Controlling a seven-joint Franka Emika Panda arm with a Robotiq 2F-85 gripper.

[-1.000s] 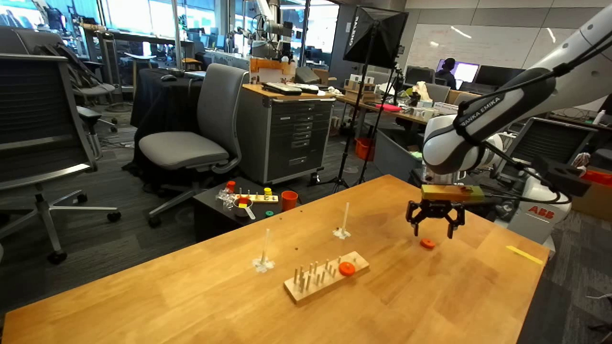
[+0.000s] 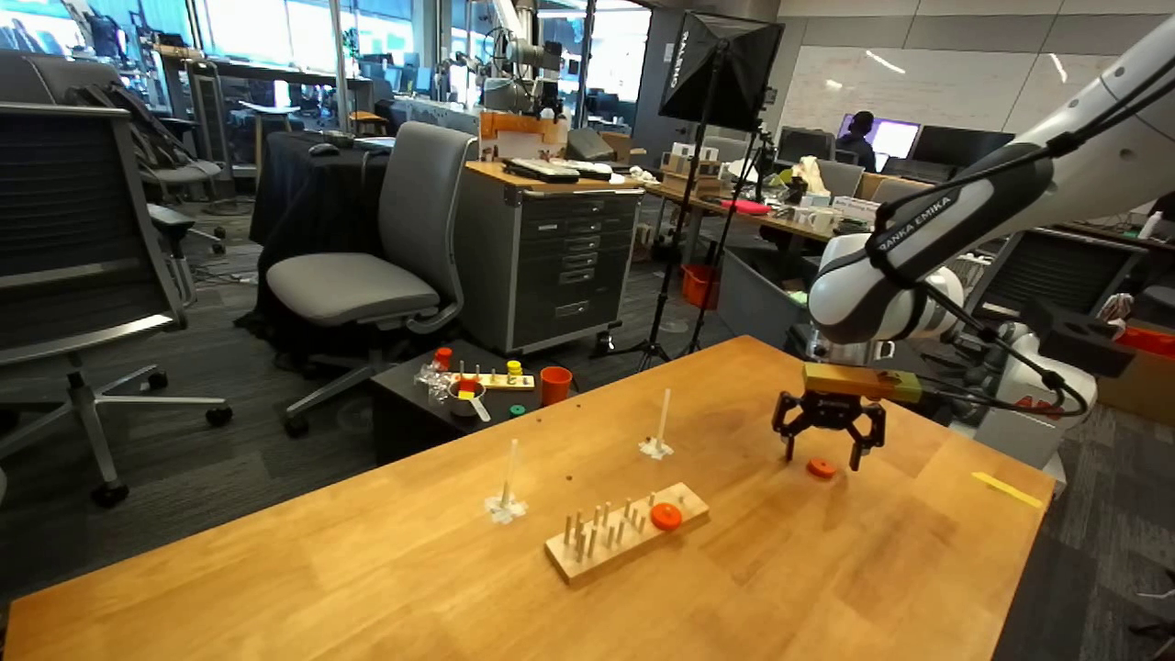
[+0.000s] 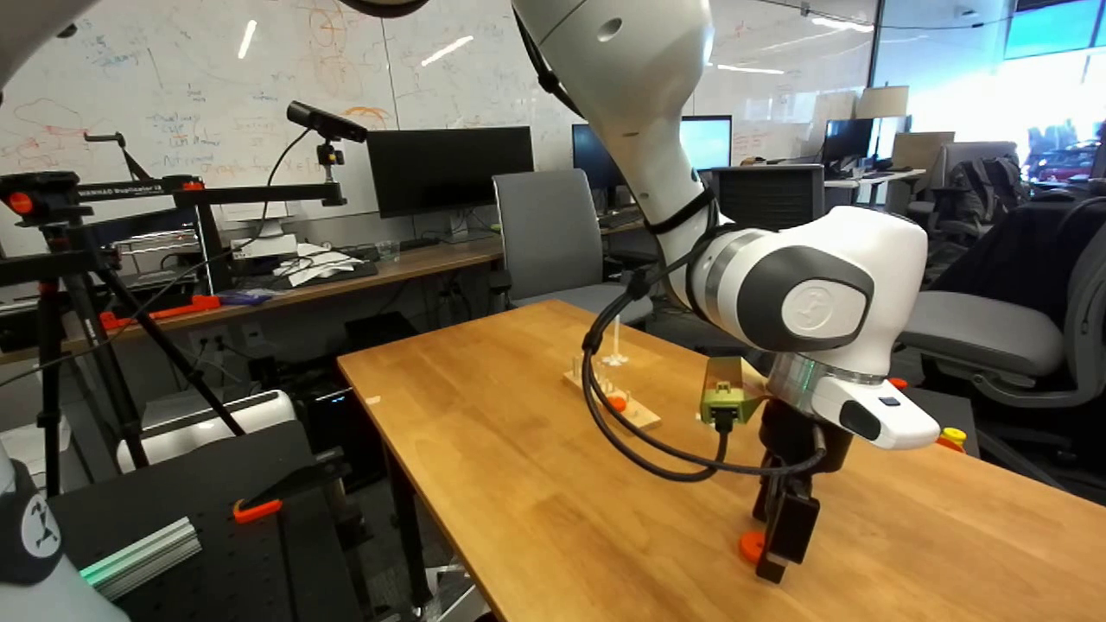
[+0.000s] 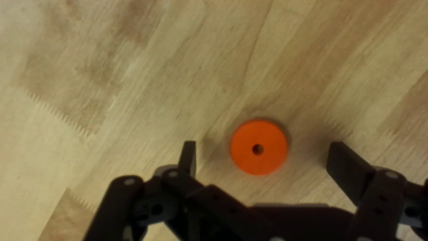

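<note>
An orange disc (image 4: 259, 147) with a small centre hole lies flat on the wooden table, between my two spread fingers and touching neither in the wrist view. My gripper (image 2: 822, 461) is open just above the table, its fingers straddling the disc (image 2: 821, 468). From the other side, one of the dark fingers (image 3: 792, 527) partly covers the disc (image 3: 753, 546). A wooden peg board (image 2: 622, 533) rests nearer the table's middle, with several upright pegs and a second orange disc (image 2: 665, 516) at its right part.
Two thin upright rods stand taped to the table: one rod (image 2: 664, 417) behind the board, another rod (image 2: 509, 474) to its left. A yellow tape strip (image 2: 1008, 489) marks the right side. Bare tabletop (image 2: 363, 551) stretches across the left.
My gripper has come down toward the table and shifted slightly left, so its fingertips now reach to about the disc's level. The discs and board have not moved.
</note>
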